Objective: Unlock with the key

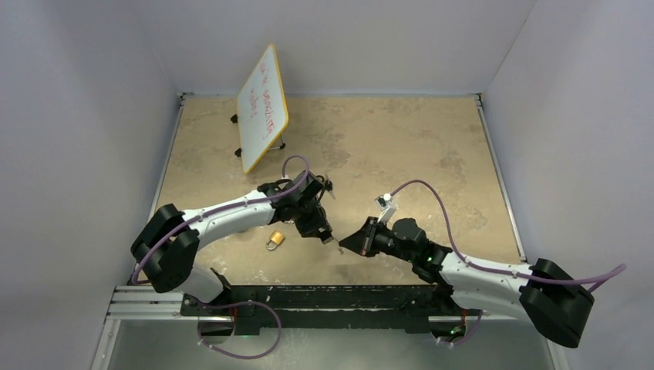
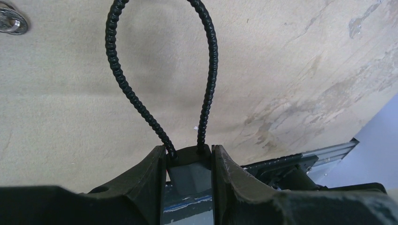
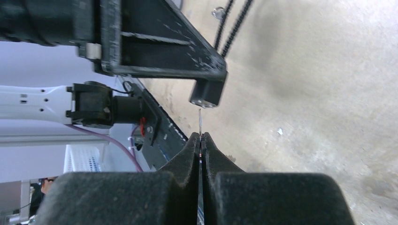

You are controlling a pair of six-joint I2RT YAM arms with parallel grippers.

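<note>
My left gripper (image 1: pixel 324 231) is shut on a black block (image 2: pixel 187 171) with a looped black cable (image 2: pixel 209 70), the lock body, held over the table. The block's end (image 3: pixel 206 93) faces my right gripper, which is shut on a thin key (image 3: pixel 200 119) pointing up at that end, with a small gap in the picture; depth is hard to tell. In the top view my right gripper (image 1: pixel 345 243) sits just right of the left one. A brass padlock (image 1: pixel 274 240) lies on the table, left of both.
A whiteboard (image 1: pixel 262 108) stands at the back left. The table's back right (image 1: pixel 409 146) is clear. The dark front edge (image 1: pixel 347 297) lies close below both grippers.
</note>
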